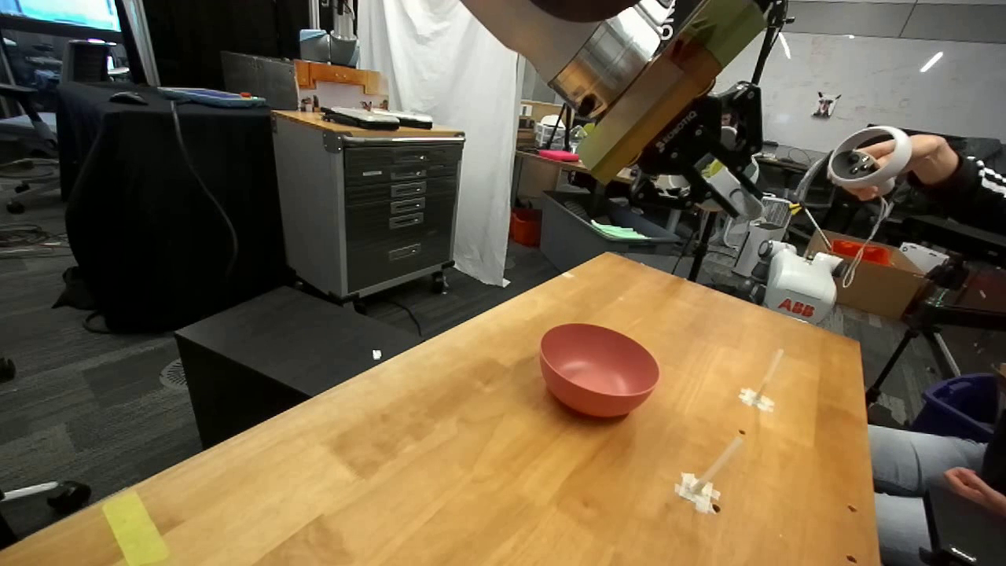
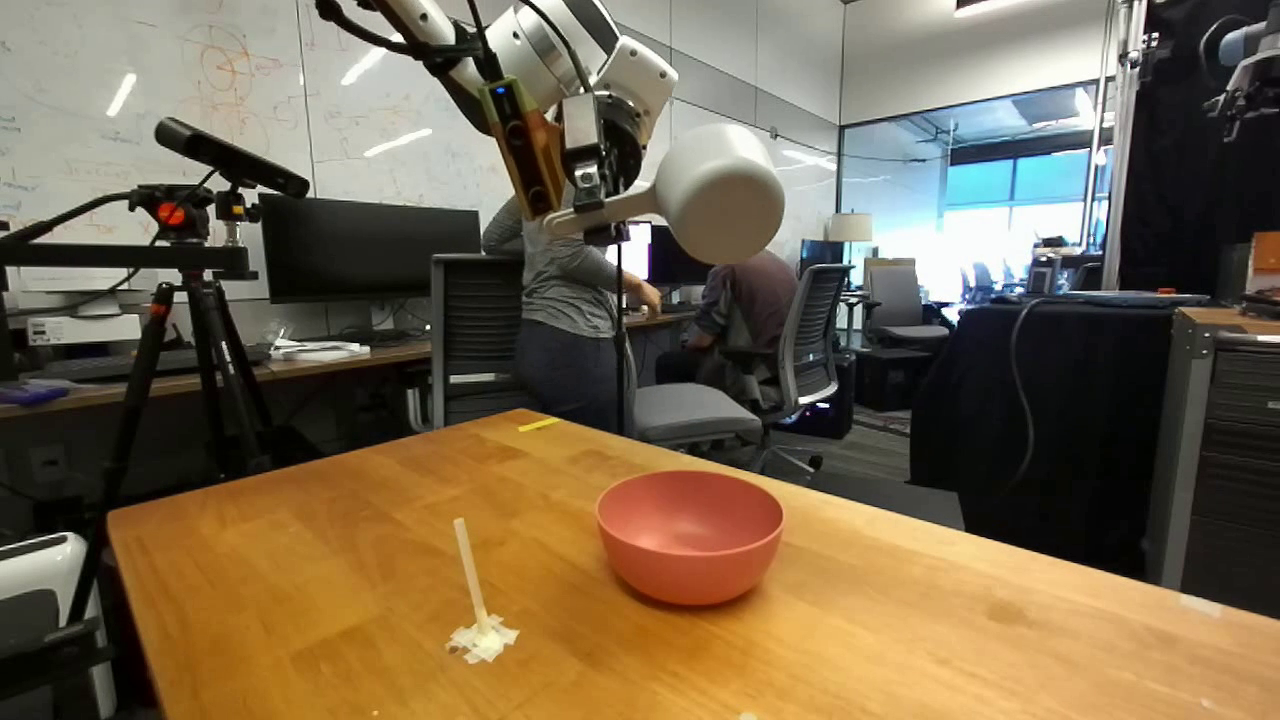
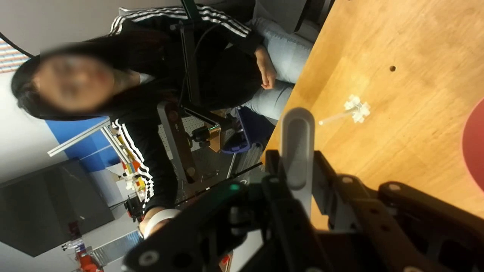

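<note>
High above the table, my gripper point(image 2: 596, 214) is shut on the handle of a white long-handled cup point(image 2: 723, 194). In exterior view 2 the cup's rounded bowl sticks out to the right of the fingers. The wrist view shows its grey handle point(image 3: 297, 149) between the dark fingers, while most of the bowl is hidden there. Exterior view 1 shows the gripper point(image 1: 721, 184) near the upper right, with the cup largely blocked. A red bowl point(image 1: 600, 369) stands upright on the wooden table point(image 1: 424, 453), apart from and below the gripper; it looks empty.
Two thin pale sticks stand taped to the table, one farther back point(image 1: 771, 373) and one nearer the front point(image 1: 719, 464). Yellow tape point(image 1: 135, 528) marks the near left corner. A person holding a white controller point(image 1: 869, 159) sits beside the table. Around the bowl the surface is mostly clear.
</note>
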